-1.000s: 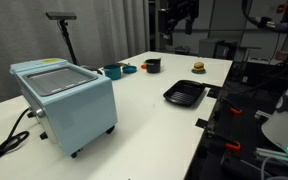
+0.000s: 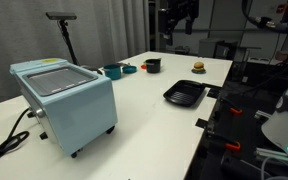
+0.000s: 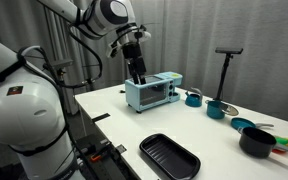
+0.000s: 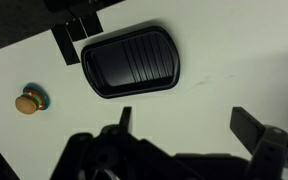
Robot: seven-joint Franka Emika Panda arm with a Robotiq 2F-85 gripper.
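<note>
My gripper is open, its two dark fingers far apart with only white tabletop showing between them. In exterior view 1 the gripper (image 2: 179, 35) hangs well above the table. A black rectangular ribbed tray (image 2: 187, 94) lies flat on the table. The wrist view shows that tray (image 4: 131, 62) beyond the fingers, apart from them. A toy burger (image 4: 31, 98) sits left of the tray in the wrist view; the same burger (image 2: 198, 67) is on the far part of the table in exterior view 1.
A light blue toaster oven (image 2: 76, 105) stands at the left, its cable beside it. Several pots and pans, including a black pot (image 3: 256, 142) and a teal pan (image 3: 215, 108), stand toward the back. Bare tabletop (image 2: 144, 125) lies between oven and tray.
</note>
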